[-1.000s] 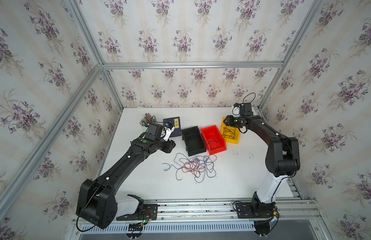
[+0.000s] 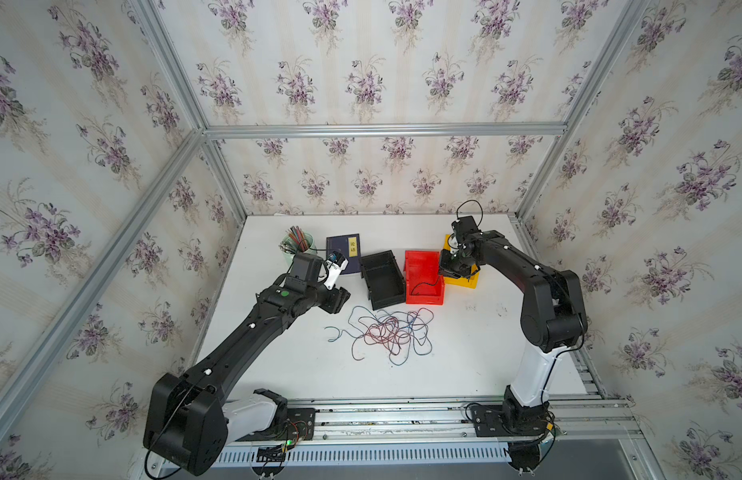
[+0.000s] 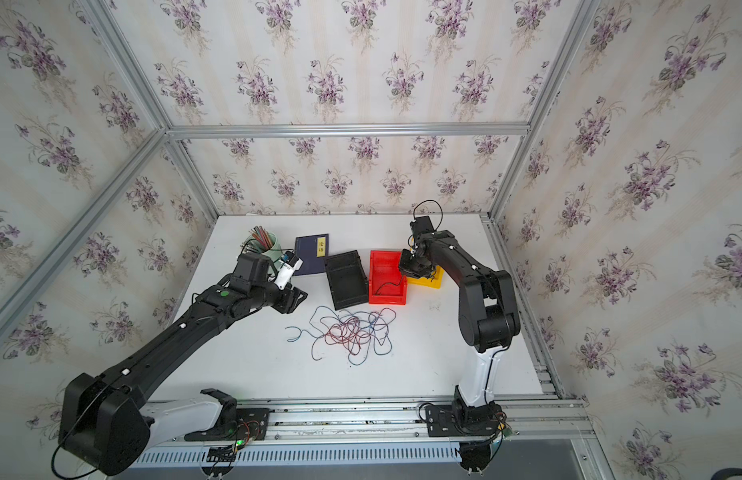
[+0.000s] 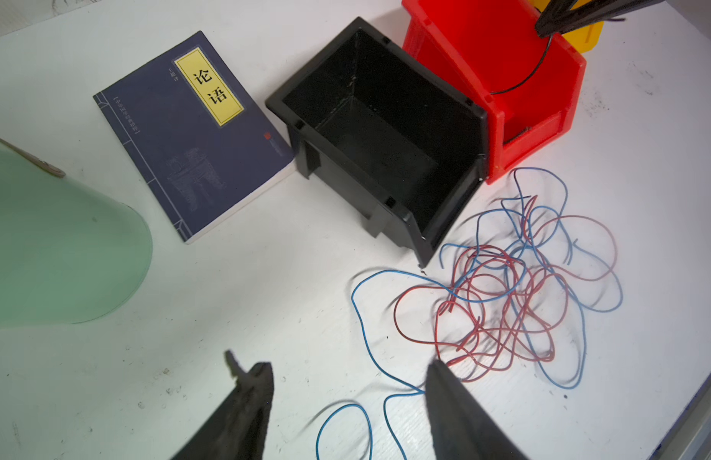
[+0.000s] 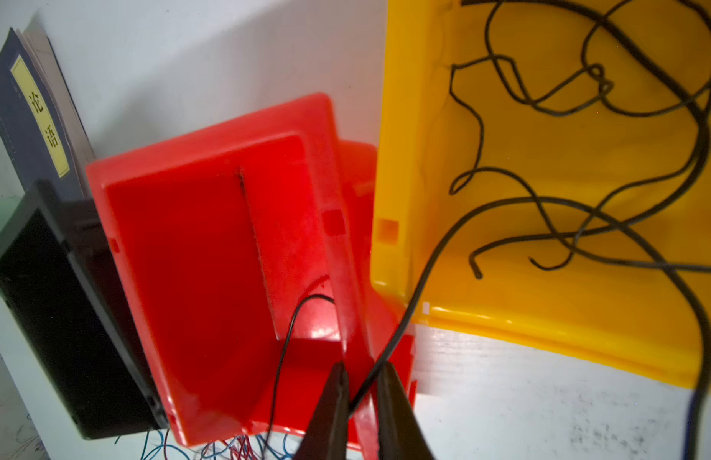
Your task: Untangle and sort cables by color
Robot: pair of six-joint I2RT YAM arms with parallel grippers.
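Red and blue cables lie tangled on the table in front of the bins. My left gripper hangs open and empty left of them. My right gripper is at the red bin's rim, a black cable crossing between or over its fingertips; whether it grips is unclear. That cable runs from the red bin to the yellow bin, where more black cables lie. The black bin stands empty left of the red one.
A dark blue book lies behind, left of the black bin. A green container with thin items stands at the back left. The table's front right is clear.
My right gripper has moved left and down from the yellow bin to the red bin, which now stands straighter. The left arm has shifted only slightly.
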